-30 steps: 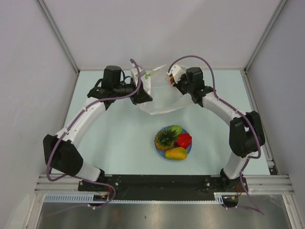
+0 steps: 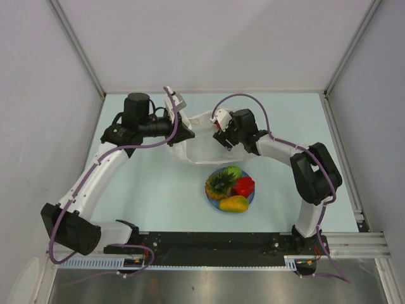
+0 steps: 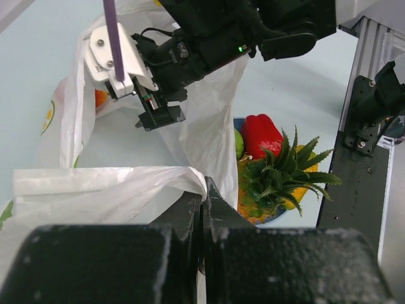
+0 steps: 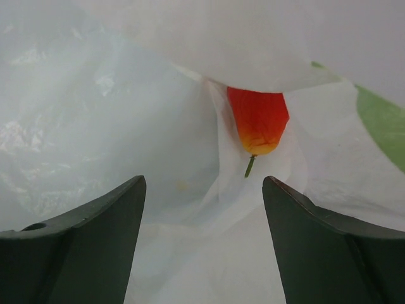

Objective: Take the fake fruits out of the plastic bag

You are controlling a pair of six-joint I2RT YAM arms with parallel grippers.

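Observation:
The white plastic bag [image 2: 205,149] is spread between my two arms, its mouth facing up. My left gripper is shut on the bag's edge, which runs into its fingertips. Inside the bag is my right gripper, its fingers apart and nothing between them. A red-orange fruit [image 4: 258,120] with a thin green stem lies ahead of it in a fold, beyond the fingertips and right of centre; the bag covers its upper end. In the left wrist view, a bit of orange fruit [image 3: 101,98] shows behind the right gripper's white mount.
A blue plate [image 2: 214,204] stands in front of the bag. On it lie a pineapple [image 2: 219,185], a red pepper [image 2: 245,186], a yellow fruit [image 2: 234,204] and a green fruit [image 2: 234,171]. The table on both sides of the plate is clear.
Both grippers and the bag have come toward the front over the last second. My right gripper has moved left inside the bag, and less of the red fruit shows from above.

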